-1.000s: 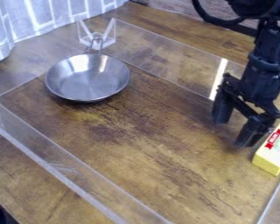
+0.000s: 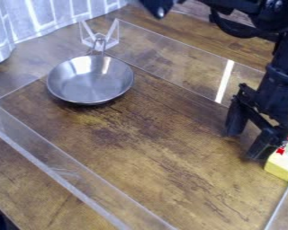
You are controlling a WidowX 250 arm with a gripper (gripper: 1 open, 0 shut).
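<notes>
My black gripper (image 2: 257,135) is low at the right side, open, its fingers angled down toward the table just left of and over a yellow box (image 2: 280,165) with red marks at the right edge. The box is partly hidden by the gripper and cut off by the frame. A steel pan (image 2: 89,83) with its handle pointing back sits on the wooden table (image 2: 147,162) at the upper left.
Clear plastic walls border the work area on the left, back and right. A white angular object (image 2: 98,32) stands behind the pan, near a white curtain (image 2: 21,22). The middle of the table is clear.
Over the last second my gripper has moved slightly right and down onto the area of the yellow box, covering more of it. The pan has stayed put.
</notes>
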